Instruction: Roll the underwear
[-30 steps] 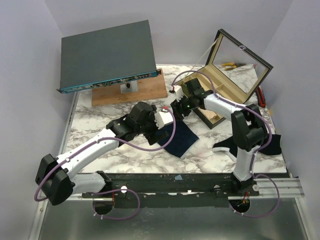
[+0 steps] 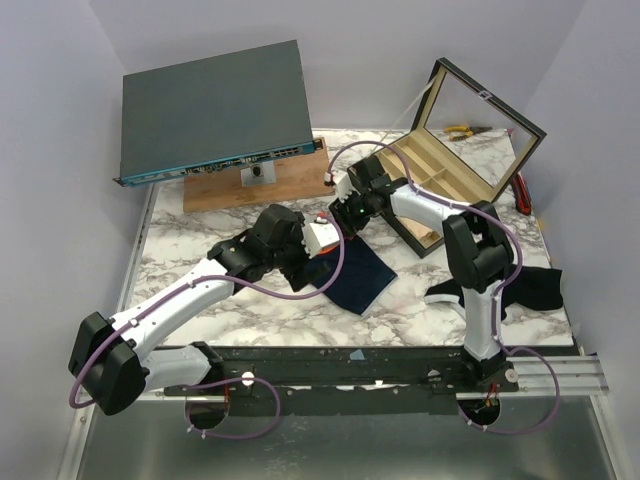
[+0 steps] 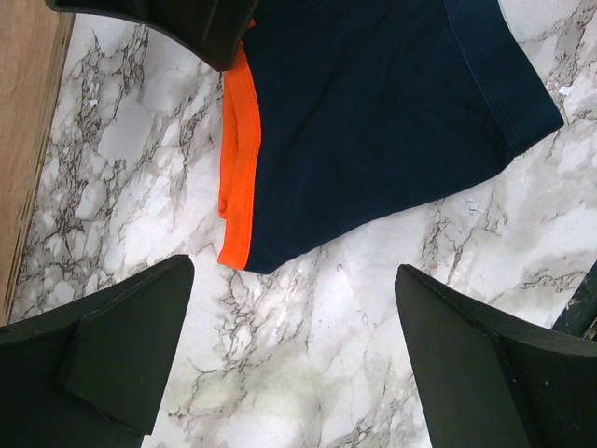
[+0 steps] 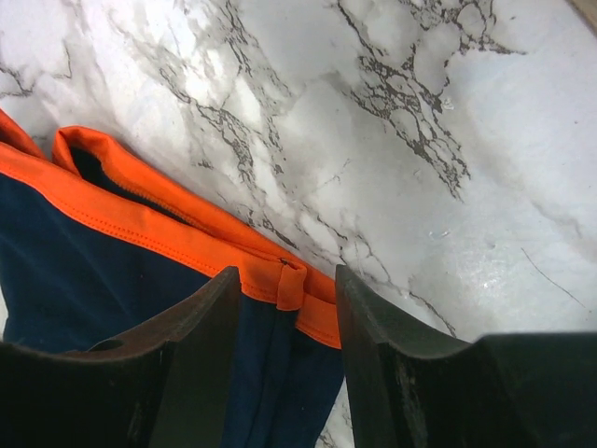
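The dark navy underwear (image 2: 358,278) with an orange waistband (image 3: 240,168) lies on the marble top. My left gripper (image 2: 300,270) is at its left side; in the left wrist view its fingers are wide apart over bare marble, below the waistband's end. My right gripper (image 2: 348,218) is over the far end. In the right wrist view its fingers (image 4: 187,373) stand apart on either side of the folded waistband (image 4: 289,285), where a seam meets it. Whether they touch the cloth is unclear.
An open wooden case (image 2: 457,185) stands at the back right, a monitor-like panel on a wooden base (image 2: 205,192) at the back left. Dark cloths (image 2: 535,290) lie at the right. The front left of the marble is clear.
My right gripper has moved left along the far end of the underwear. The left gripper has shifted slightly left. The underwear looks much the same.
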